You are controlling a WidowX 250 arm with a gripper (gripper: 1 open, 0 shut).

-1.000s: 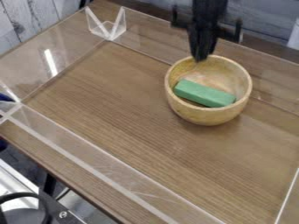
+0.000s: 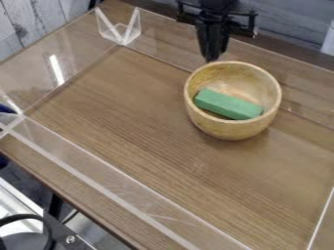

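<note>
A tan round bowl (image 2: 248, 80) sits on the wooden table at the right of the camera view, with a green block (image 2: 229, 104) lying inside it. My dark gripper (image 2: 212, 51) hangs just behind and above the bowl's back rim, at the top of the view. It looks shut, with nothing seen between its fingers.
The wooden table (image 2: 117, 137) is clear in the middle and front. A clear plastic piece (image 2: 120, 27) stands at the back left. Clear strips run along the left side, and dark cables lie at the lower left corner.
The gripper has moved slightly up and to the left in view since about a second ago. The bowl and block look in about the same place.
</note>
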